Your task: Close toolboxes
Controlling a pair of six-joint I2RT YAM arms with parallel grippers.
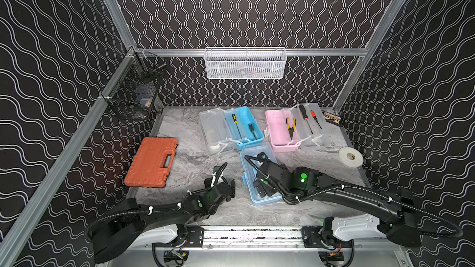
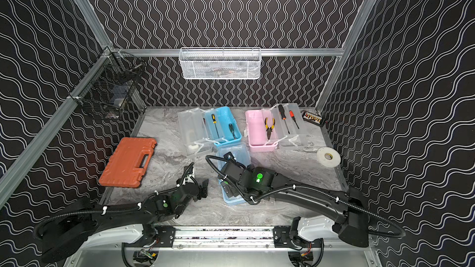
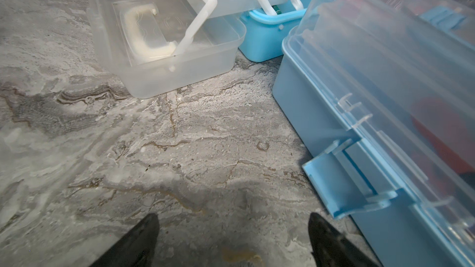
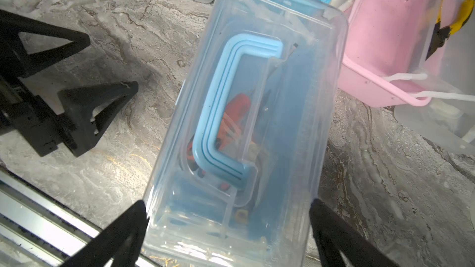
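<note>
A light-blue toolbox [image 4: 292, 103] lies front centre with its clear lid down and a side latch [image 3: 348, 178] hanging out. My open right gripper hovers over it. My left gripper, also open and empty, is low on the table just left of it, facing the latch side. Behind, a blue toolbox [image 1: 249, 138] with screwdrivers and a pink toolbox [image 1: 277, 123] with pliers and screwdrivers in its tray both stand open, clear lids folded out.
An orange case [image 1: 148, 160] lies at the left, a tape roll [image 1: 344, 160] at the right. A white wire basket [image 1: 245, 64] hangs on the back wall. The table between the orange case and the toolboxes is clear.
</note>
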